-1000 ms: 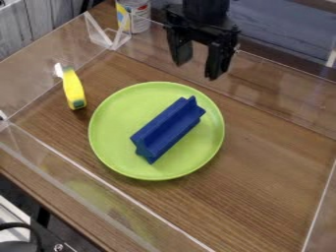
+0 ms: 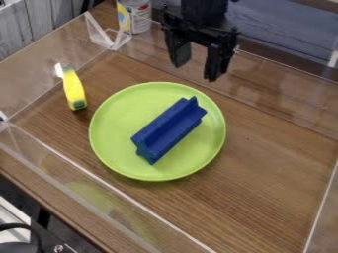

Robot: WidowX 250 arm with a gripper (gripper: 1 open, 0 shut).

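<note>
A black gripper [image 2: 201,54] hangs over the back of the wooden table at top centre, pointing down, above and behind a green plate [image 2: 114,138]. A dark blue elongated block [image 2: 169,128] lies diagonally on the plate. To the left of the plate lies a yellow object with a pale tip [image 2: 71,89], resembling a banana or small bottle. The gripper is dark; its two fingers are open with a wide gap between them, and no held object is visible.
A can [image 2: 132,15] stands at the back left edge beside a clear plastic piece. The table's right half [image 2: 264,168] is bare. Transparent low walls run along the sides, and a black cable shows at bottom left.
The gripper has shifted very slightly at the back of the table. The plate, block and yellow object have not moved.
</note>
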